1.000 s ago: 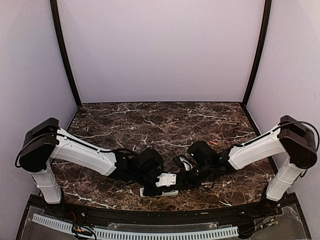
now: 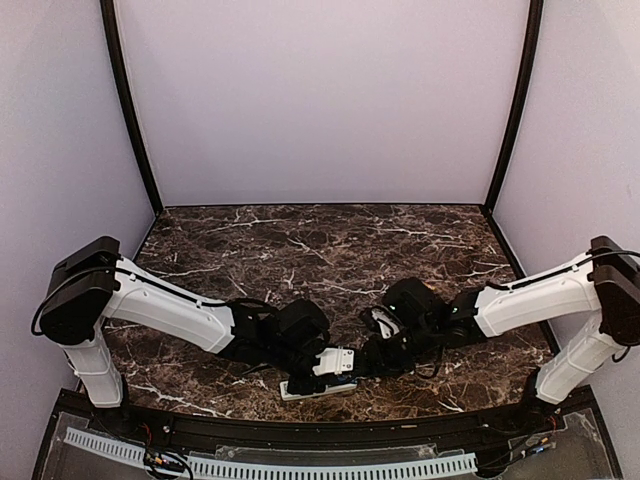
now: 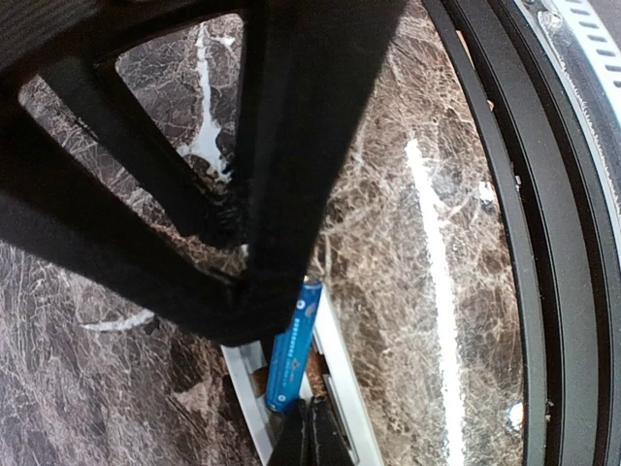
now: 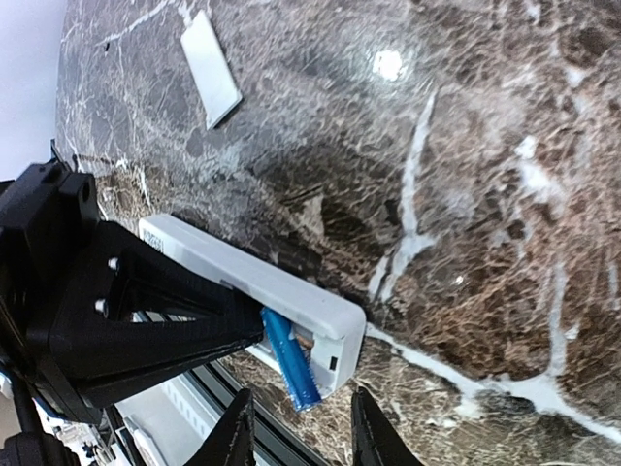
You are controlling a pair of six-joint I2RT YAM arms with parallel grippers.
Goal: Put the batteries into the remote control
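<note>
The white remote control [image 2: 298,392] lies near the table's front edge, its battery compartment facing up. A blue battery [image 4: 289,359] slants across the compartment, its near end sticking up and outward instead of lying flat in the slot. At the battery's other end my left gripper is shut, fingertips together and nothing visible between them. My right gripper stands open, its two fingers apart just short of the raised battery end. In the left wrist view the right gripper's black body covers part of the battery [image 3: 294,349] and the remote's end.
A flat white piece [image 4: 211,70], perhaps the battery cover, lies on the marbled table [image 4: 485,116] behind the remote. The black front rail [image 3: 529,252] runs close by. Bare table stretches away to the back.
My right gripper has moved to the right and slightly up. The left gripper holds its place.
</note>
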